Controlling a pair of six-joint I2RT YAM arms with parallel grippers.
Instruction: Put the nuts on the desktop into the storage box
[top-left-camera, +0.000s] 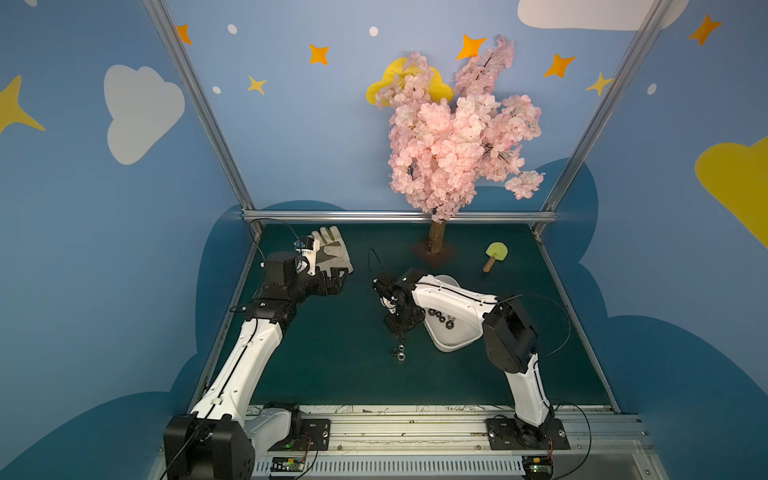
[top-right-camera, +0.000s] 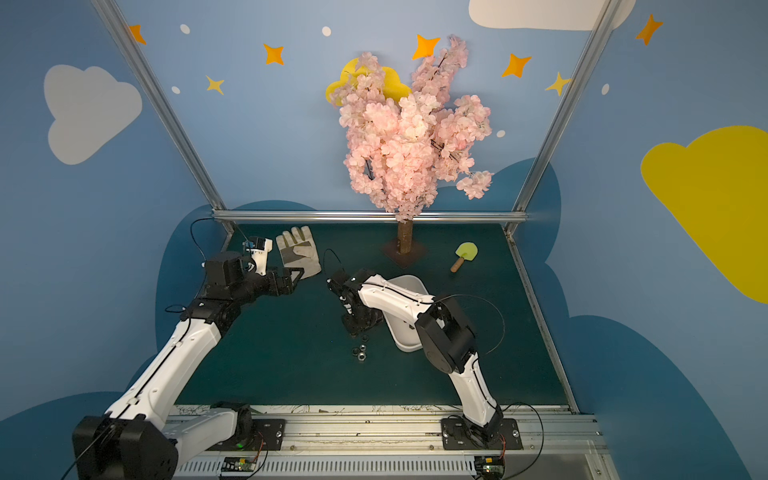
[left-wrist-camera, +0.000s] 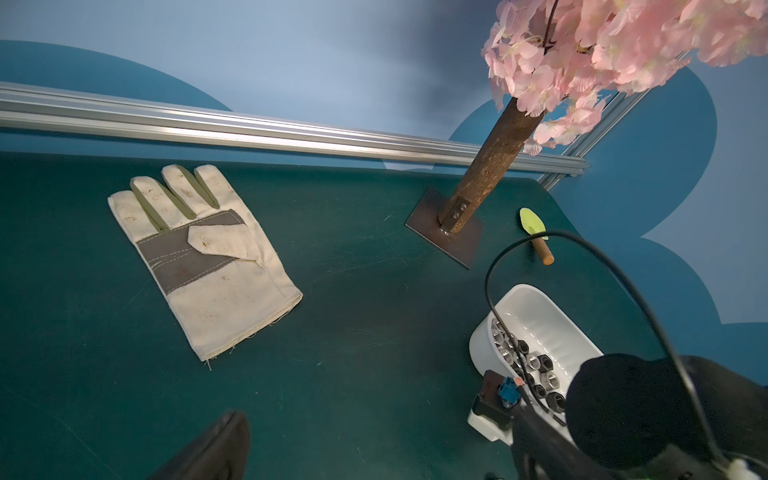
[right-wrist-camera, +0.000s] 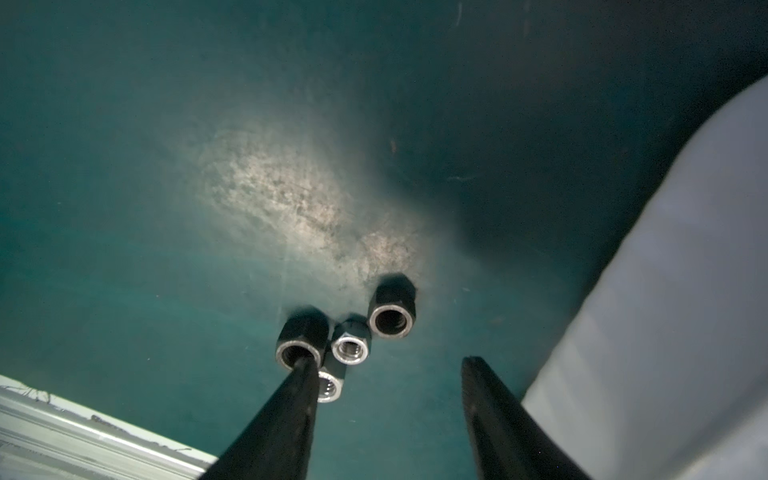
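Several nuts stand close together on the green desktop; in the right wrist view these include a dark nut (right-wrist-camera: 392, 310), a small silver nut (right-wrist-camera: 351, 342), a larger dark nut (right-wrist-camera: 302, 340) and a partly covered silver nut (right-wrist-camera: 329, 382). My right gripper is open above them, its left finger overlapping the covered nut, nothing held. The white storage box (left-wrist-camera: 552, 308) has several nuts (left-wrist-camera: 546, 364) inside; from above, my right arm hides part of it (top-left-camera: 456, 339). Over the desk's left side my left gripper (top-left-camera: 340, 280) hangs open and empty.
A work glove (left-wrist-camera: 216, 288) lies at the back left. The blossom tree's base plate (left-wrist-camera: 432, 232) and a small green trowel (top-left-camera: 496, 252) sit behind the box. Bare desktop surrounds the loose nuts at the front.
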